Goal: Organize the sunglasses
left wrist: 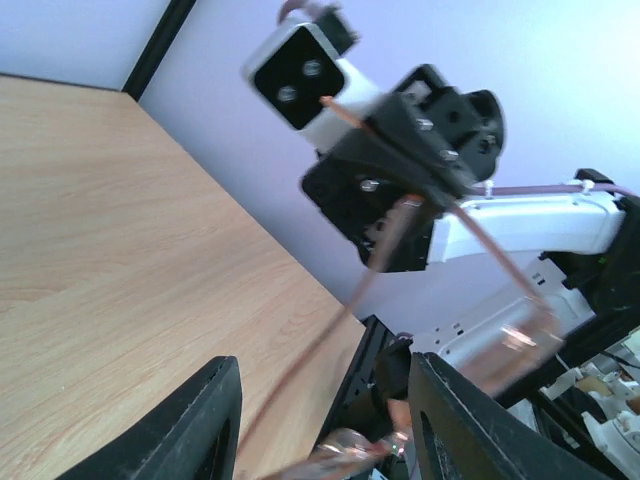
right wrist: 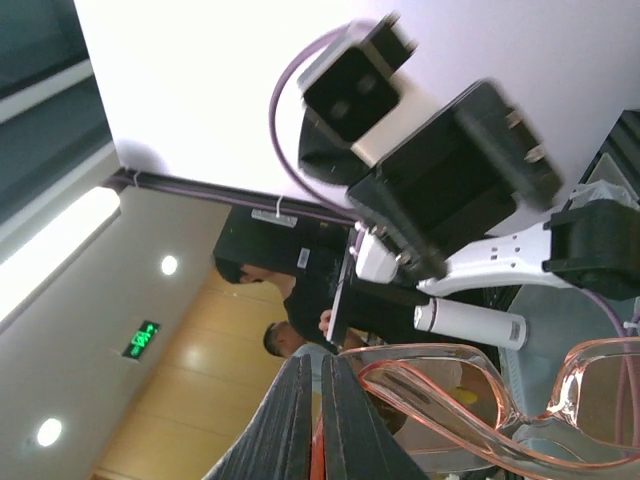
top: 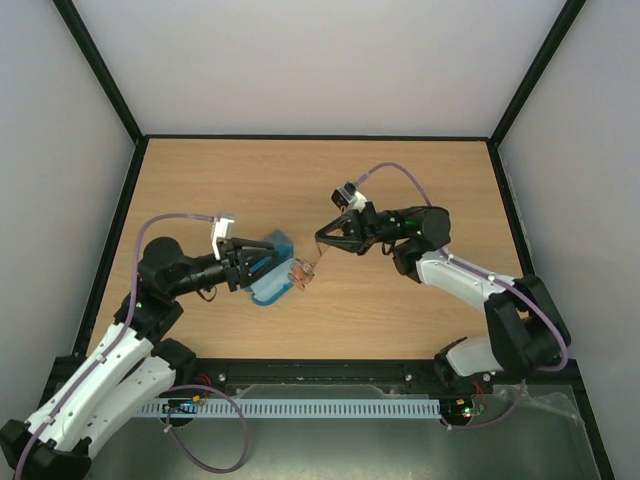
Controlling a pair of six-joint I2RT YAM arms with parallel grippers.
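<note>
Sunglasses with clear, pinkish-brown frames (top: 301, 273) hang in the air between the arms. My right gripper (top: 319, 238) is shut on one thin temple, and in the right wrist view the lenses and frame (right wrist: 545, 425) spread out to the right of its closed fingers (right wrist: 345, 430). To their left, my left gripper (top: 268, 264) is part open, its two fingers (left wrist: 195, 425) well apart in the left wrist view with no grip on the glasses. A light-blue case (top: 272, 290) lies on the table below, partly covered by the left gripper.
The wooden table (top: 420, 310) is bare around the case, with free room behind and in front. Dark rails edge it, and white walls rise at the sides and back.
</note>
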